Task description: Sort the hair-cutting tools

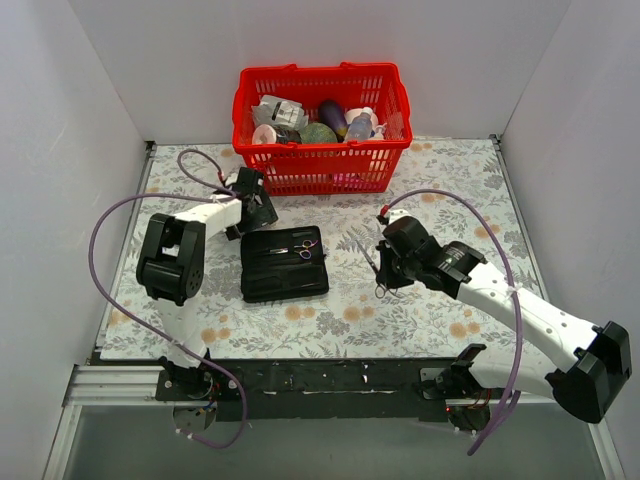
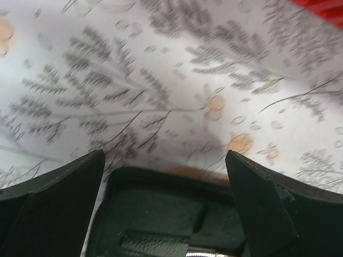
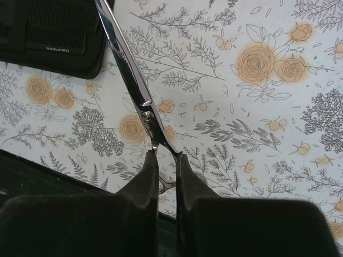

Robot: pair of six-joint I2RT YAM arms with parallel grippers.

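Note:
An open black tool case [image 1: 285, 288] lies mid-left, holding small scissors [image 1: 305, 250], a slim tool and, in the right wrist view, black combs [image 3: 56, 37]. My right gripper is shut on long steel scissors [image 3: 136, 88] near the handles, held right of the case with the blades pointing toward it. My left gripper is open above the case's back-left edge, nothing between its fingers; in the top view it is partly hidden by its own housing.
A red basket [image 1: 320, 175] full of assorted items stands at the back. The flowered table surface [image 1: 340, 325] is clear in front of and right of the case.

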